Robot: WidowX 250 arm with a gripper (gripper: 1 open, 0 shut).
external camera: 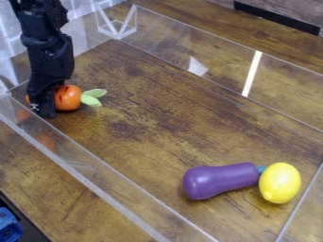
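Observation:
At the left of the wooden surface, my black gripper (48, 93) is shut on an orange-red vegetable (68, 97) with pale green leaves (93, 95) sticking out to its right. It is low, right beside the clear left wall, and its fingertips are partly hidden by the vegetable.
A purple eggplant (220, 180) and a yellow lemon (280, 183) lie at the front right. Clear plastic walls (151, 33) border the workspace. The middle of the wooden surface is free. A blue object (7, 225) shows at the bottom left corner, outside.

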